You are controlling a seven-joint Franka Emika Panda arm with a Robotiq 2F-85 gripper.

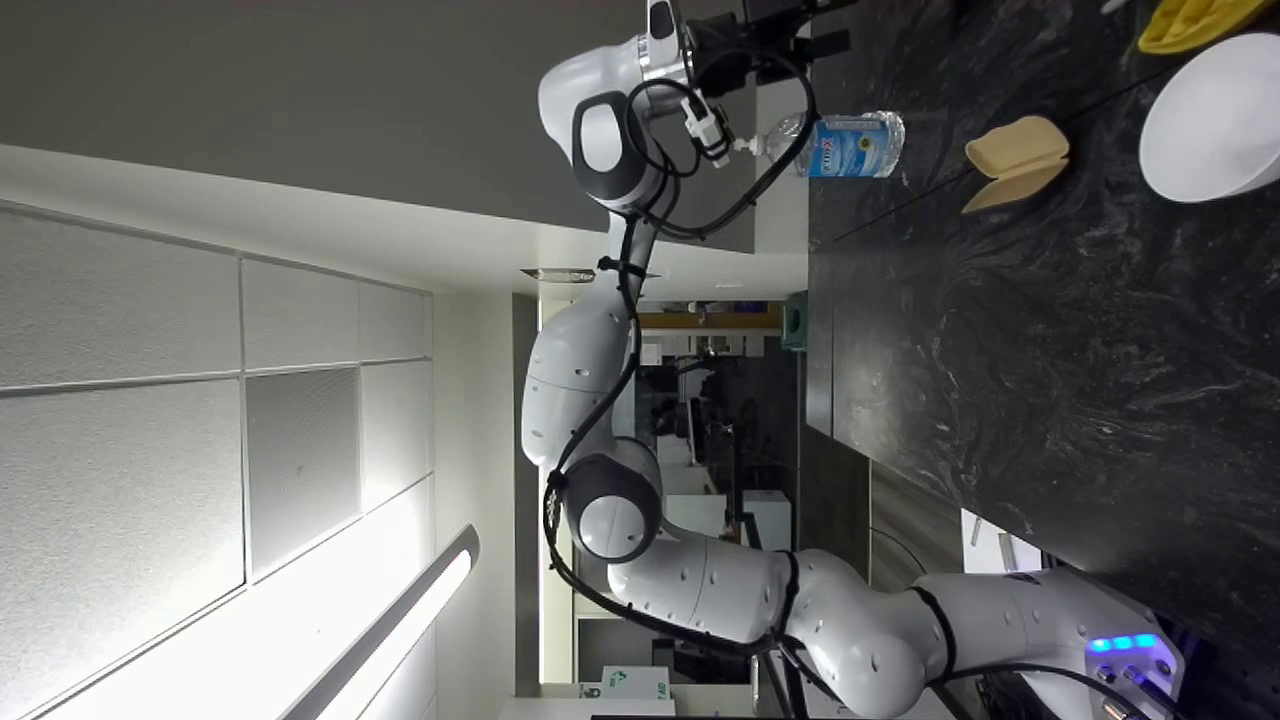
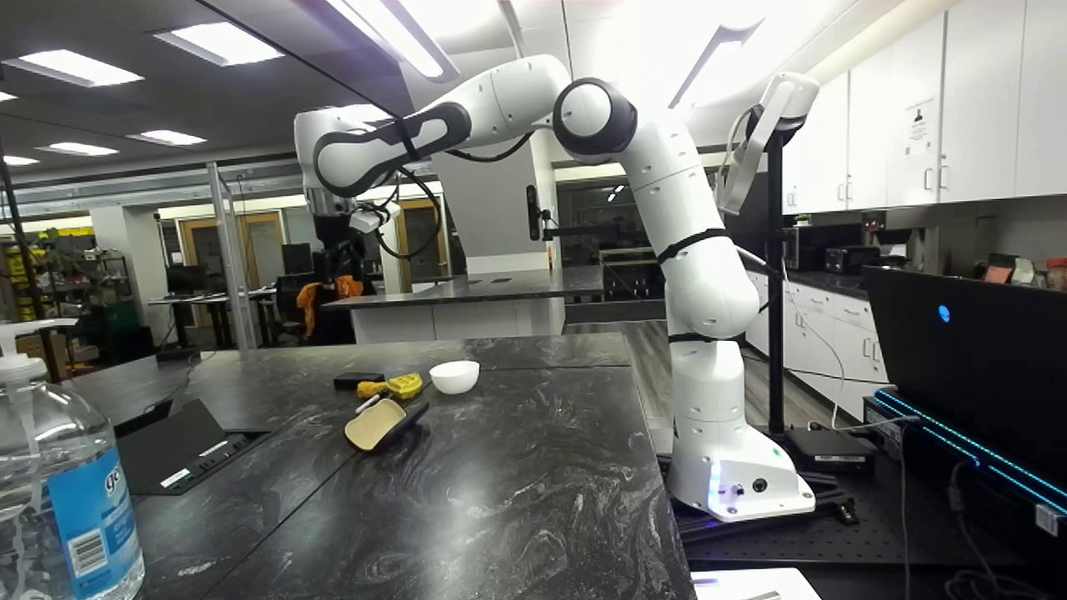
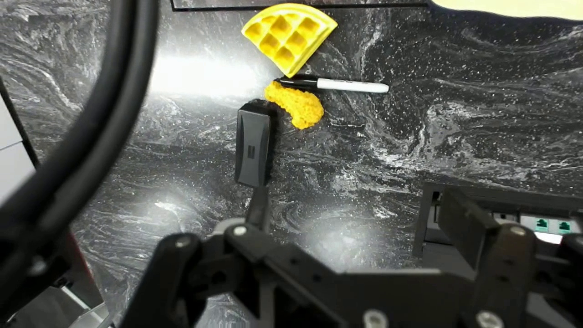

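My gripper stands open high above the dark table, its two black fingers wide apart with nothing between them. In the wrist view a black eraser-like block lies just beyond the left finger. Touching or close to one another past it are an orange-yellow lumpy piece, a black-and-white marker and a yellow waffle wedge. A beige folded shell rests on the table, and a white bowl sits near the yellow pieces.
A clear pump bottle with a blue label stands at the table's edge. A dark socket panel is set into the tabletop. Open table lies between the shell and the arm's base.
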